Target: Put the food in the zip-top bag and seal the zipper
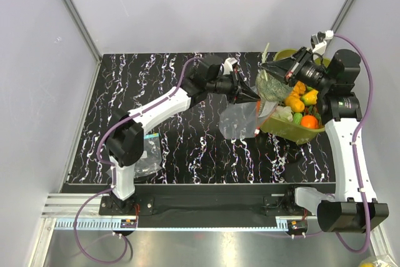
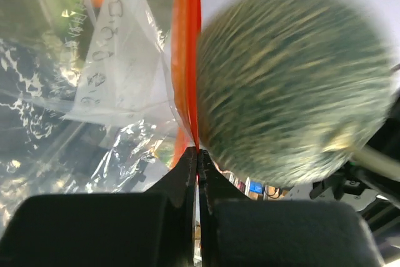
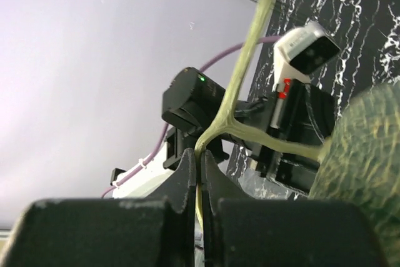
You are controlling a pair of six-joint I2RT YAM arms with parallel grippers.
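Observation:
A green netted melon (image 1: 273,85) hangs beside the bag's mouth, over the near-left side of the basket; it looks blurred in the left wrist view. My right gripper is shut on its pale forked stem (image 3: 234,85), which passes between the fingertips. The clear zip bag (image 1: 237,122) has an orange zipper edge (image 2: 185,42). At that edge my left gripper is shut, with the thin rim running into its fingertips. The melon is outside the film, just across the zipper edge in the left wrist view.
A yellow-green basket (image 1: 289,131) holds several fruits and vegetables, among them an orange (image 1: 309,121), under the right arm. Another clear bag with a blue strip (image 1: 151,136) lies by the left arm's base. The table's middle is free.

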